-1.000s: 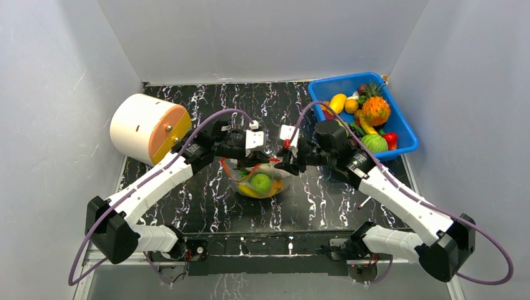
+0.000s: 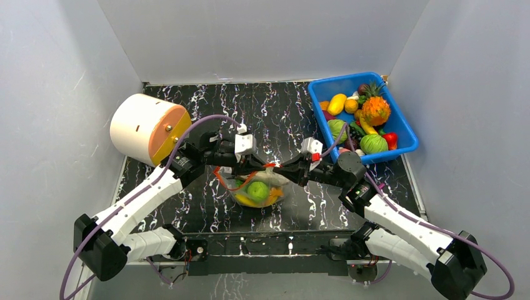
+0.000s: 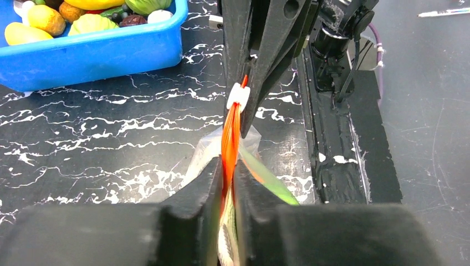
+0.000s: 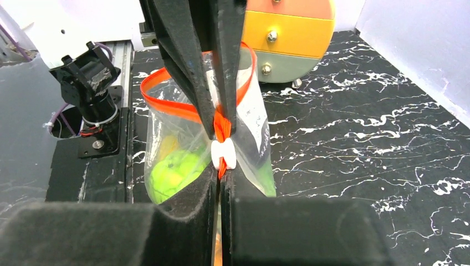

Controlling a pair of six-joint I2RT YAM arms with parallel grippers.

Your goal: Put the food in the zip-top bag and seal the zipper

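A clear bag (image 2: 259,194) with an orange zipper strip and green and yellow food inside sits at the centre of the counter. Its white slider (image 4: 223,152) is at the strip's end, with my right gripper shut on the strip there, as the right wrist view shows. My left gripper is around the orange strip (image 3: 231,138) below the slider; whether it is clamped or slightly open is unclear. The two grippers face each other closely over the bag.
A blue bin (image 2: 406,140) full of produce stands at the back right. A white cylinder with a coloured face (image 2: 140,128) lies at the left. Bare marble counter (image 2: 250,106) shows behind the bag.
Over the last second both arms shifted lower in the top view. Since about a second ago the right gripper has tilted to point more to the left, at the slider end of the bag.
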